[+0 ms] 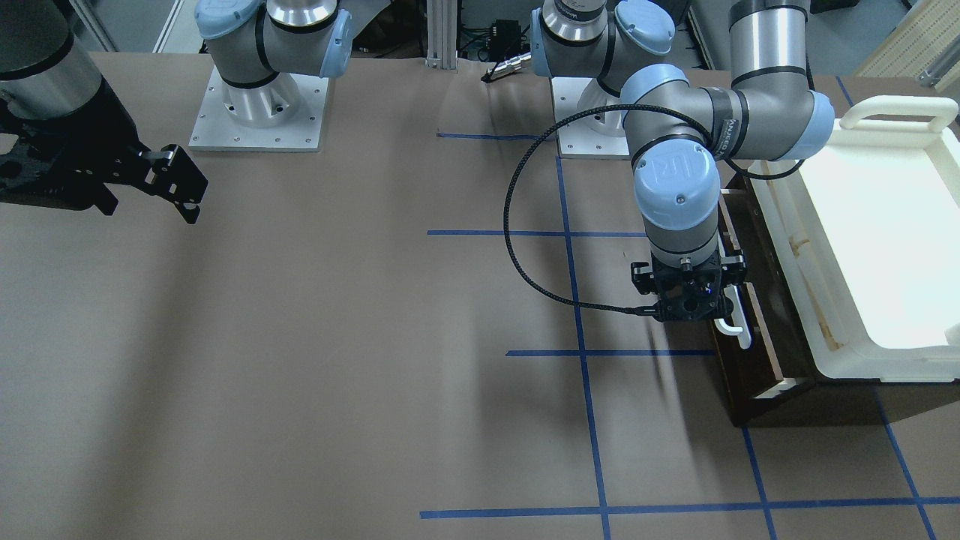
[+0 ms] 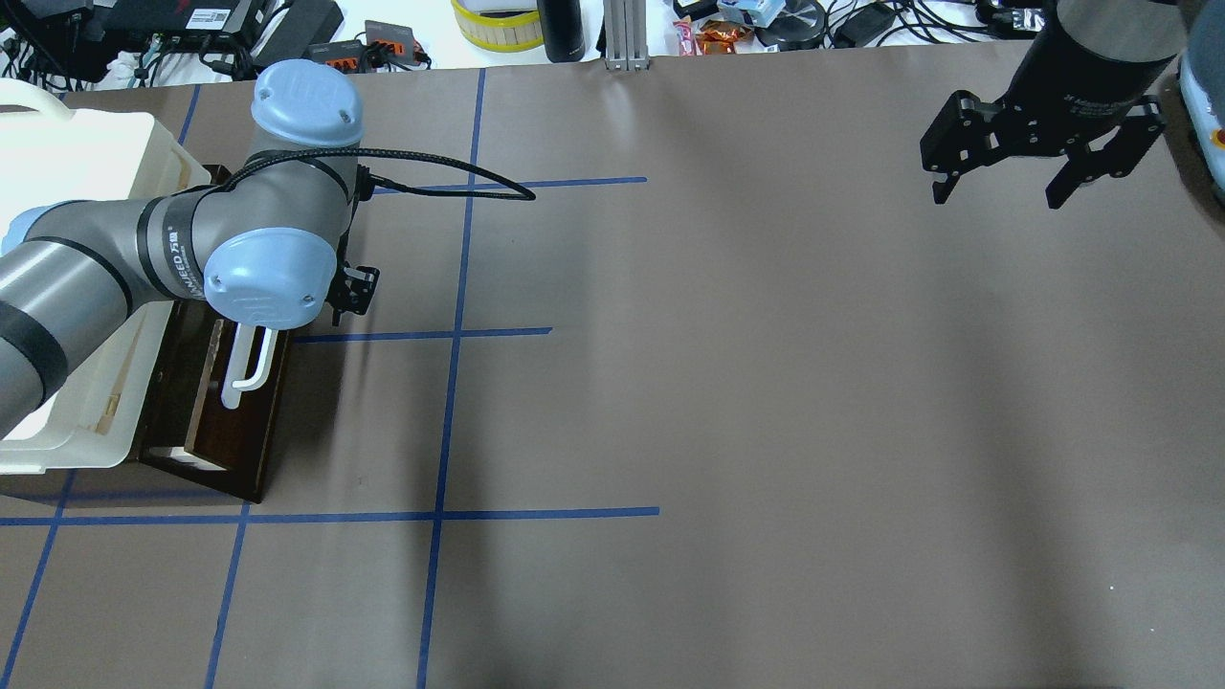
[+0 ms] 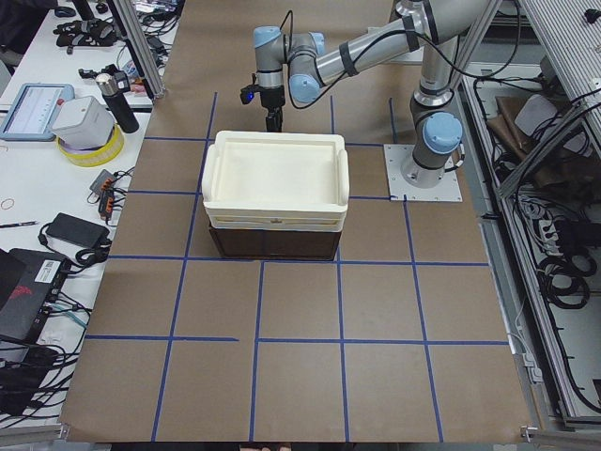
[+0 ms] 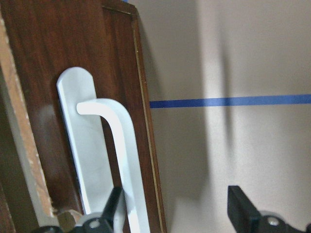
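Note:
A dark wooden box (image 1: 765, 396) with a drawer on its side carries a white handle (image 1: 742, 333). My gripper (image 1: 688, 288) is over that drawer front; in the top view the handle (image 2: 264, 362) shows below it. In the left wrist view my gripper is open, one finger against or inside the loop of the handle (image 4: 129, 160), the other over bare floor. The drawer stands slightly out, with its pale edge showing.
A white plastic tray (image 1: 882, 252) sits on top of the box. Another black gripper (image 1: 162, 180) hangs at the left in the front view. The taped floor left of the box is clear.

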